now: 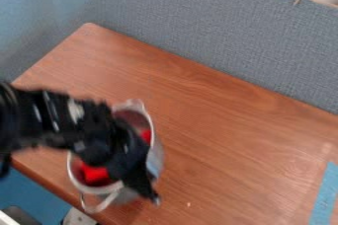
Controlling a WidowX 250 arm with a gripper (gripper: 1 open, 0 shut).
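A silver pot with two handles stands at the near left of the wooden table, with red material visible inside it. My black arm reaches in from the left across the pot and hides much of it. The gripper is at the pot's right side and is blurred, so I cannot see clearly how its fingers stand or whether anything is between them.
The wooden table is clear to the right and behind the pot. Grey padded walls border the back and left. A light blue strip lies at the right edge. The table's near-left edge is close to the pot.
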